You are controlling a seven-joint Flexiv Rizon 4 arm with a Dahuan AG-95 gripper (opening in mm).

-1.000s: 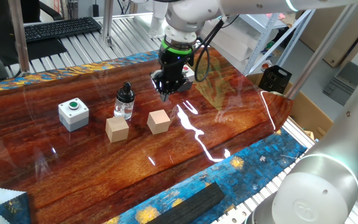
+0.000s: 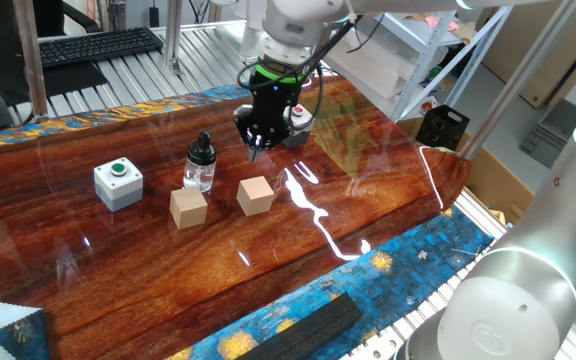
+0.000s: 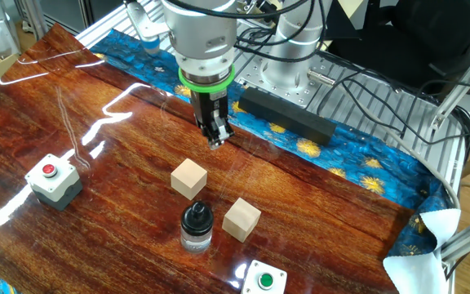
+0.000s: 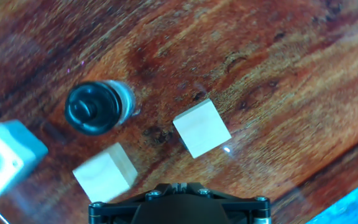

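My gripper (image 2: 255, 152) hangs above the table, beyond the two wooden cubes in exterior view 1. In the wrist view its fingertips (image 4: 174, 186) meet at the bottom centre, shut with nothing seen between them. One pale cube (image 2: 255, 196) stands alone, nearest the gripper (image 3: 216, 142). The other cube (image 2: 188, 208) is close to a clear bottle with a black cap (image 2: 201, 162). From above, the wrist view has the lone cube (image 4: 202, 129) right of centre, the second cube (image 4: 106, 173) at lower left and the upright bottle (image 4: 98, 107) above that.
A box with a green button (image 2: 119, 184) stands left of the bottle, and one with a red button (image 3: 54, 180) lies apart from the cubes. Along the table's edge, a dark bar (image 3: 285, 117) rests on blue patterned cloth (image 3: 357, 170). The glossy tabletop (image 3: 317, 220) has wide clear areas.
In exterior view 1, my gripper has shifted slightly left, and its cables have swung. Cubes, bottle and button boxes have stayed put.
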